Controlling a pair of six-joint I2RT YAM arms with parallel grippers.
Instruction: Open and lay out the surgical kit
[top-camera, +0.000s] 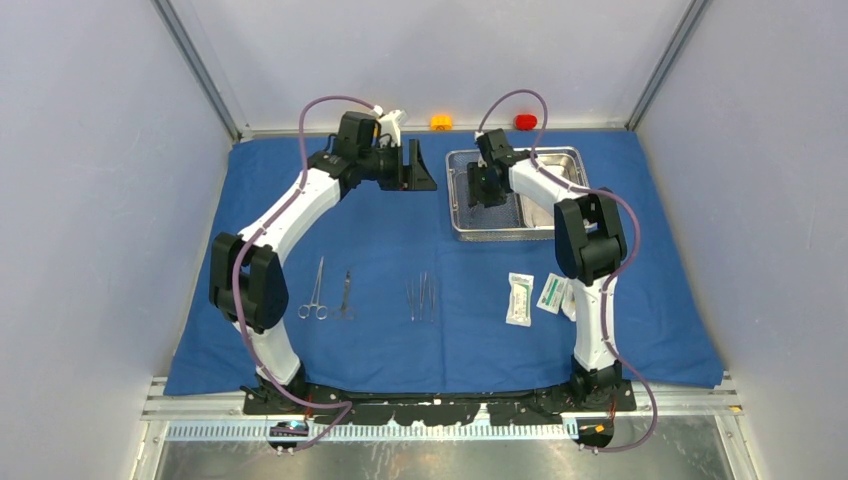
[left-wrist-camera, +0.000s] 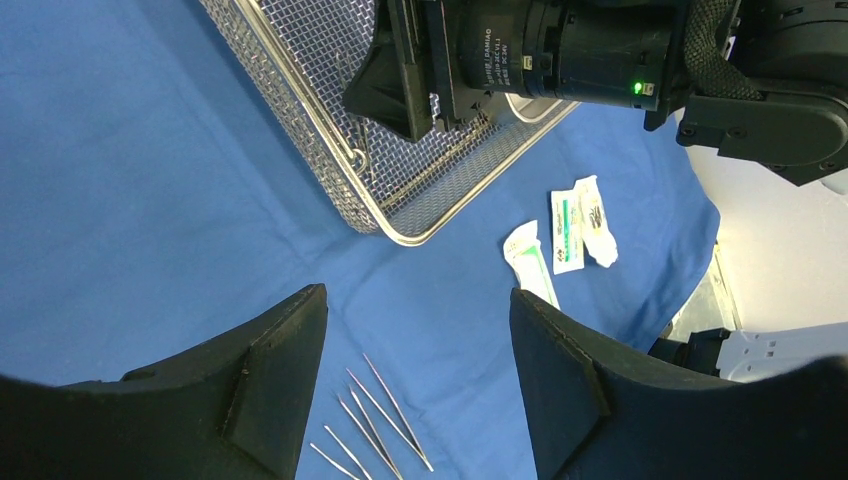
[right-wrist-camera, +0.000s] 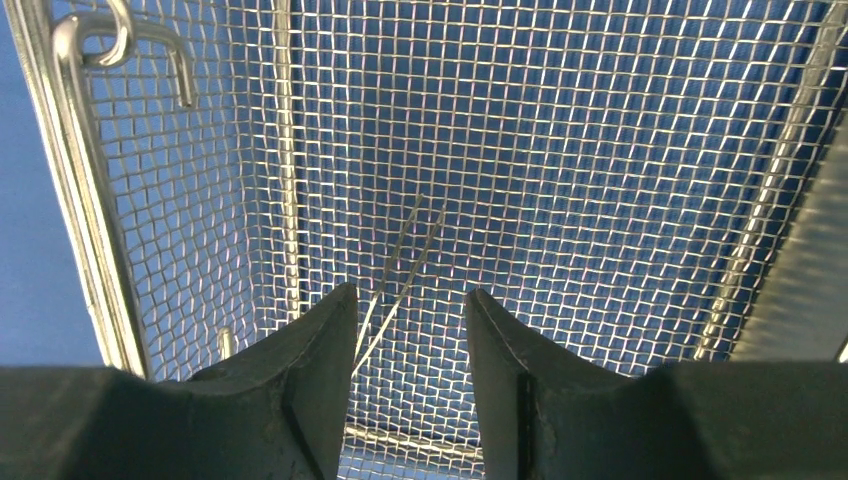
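The mesh metal tray (top-camera: 500, 234) sits at the back right of the blue cloth. My right gripper (top-camera: 480, 200) is down inside it, open; in the right wrist view one pair of thin metal tweezers lies on the mesh by its fingers. My left gripper (top-camera: 418, 178) hangs open left of the tray, nothing between its fingers. Scissors (top-camera: 313, 305), a second instrument (top-camera: 346, 295) and several thin instruments (top-camera: 422, 298) lie along the front left and middle. Packets (top-camera: 520, 298) lie at the front right.
A yellow object (top-camera: 441, 123) and a red one (top-camera: 525, 122) stand behind the cloth at the back. The cloth between the left arm and the tray is clear. Side walls bound the work area.
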